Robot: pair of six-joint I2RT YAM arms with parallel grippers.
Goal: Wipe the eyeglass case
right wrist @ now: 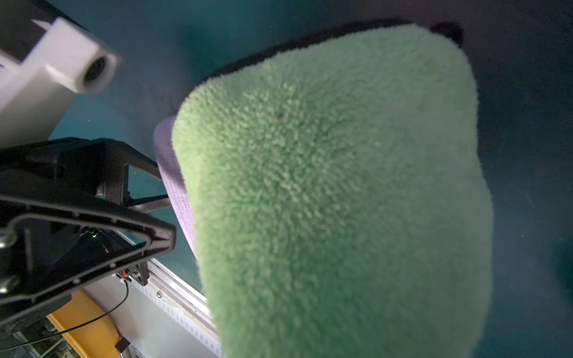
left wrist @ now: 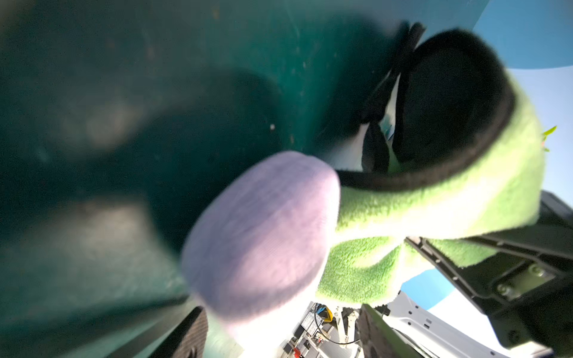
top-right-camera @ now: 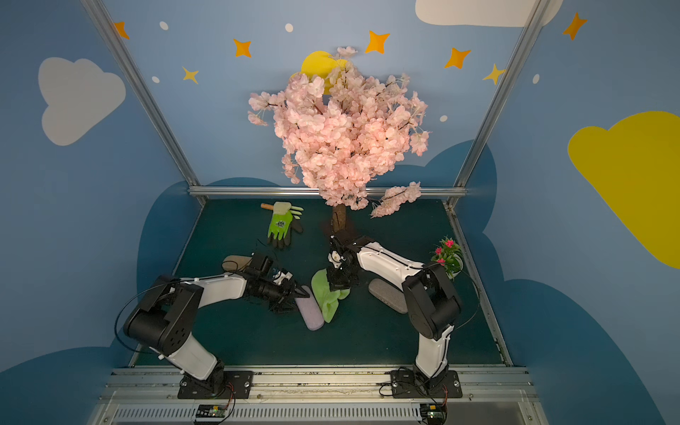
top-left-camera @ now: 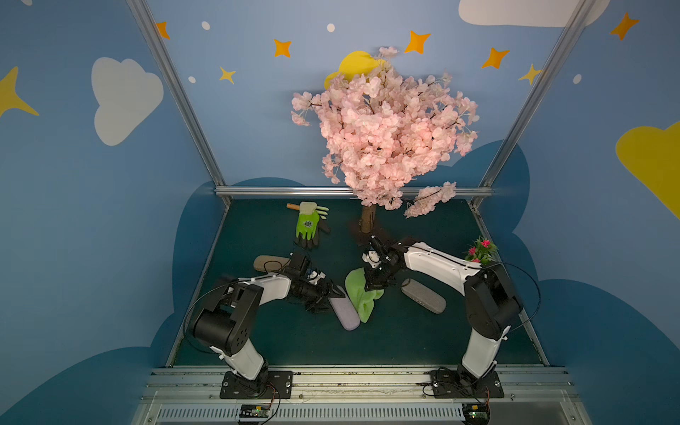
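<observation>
The lavender eyeglass case (top-left-camera: 343, 311) lies at the front centre, its far end at my left gripper (top-left-camera: 326, 294). In the left wrist view that end (left wrist: 256, 232) sits just beyond the fingertips, which stand apart on either side; whether they touch it I cannot tell. A fuzzy green cloth (top-left-camera: 361, 297) with a dark edge hangs from my right gripper (top-left-camera: 372, 276), shut on it, right beside the case. The cloth (right wrist: 334, 203) fills most of the right wrist view and hides part of the case.
A grey case (top-left-camera: 423, 296) lies right of the cloth, a brown case (top-left-camera: 269, 262) behind my left arm. Garden gloves (top-left-camera: 307, 223) lie at the back, near the blossom tree (top-left-camera: 367, 219). A flower pot stands at the right. The front strip is otherwise clear.
</observation>
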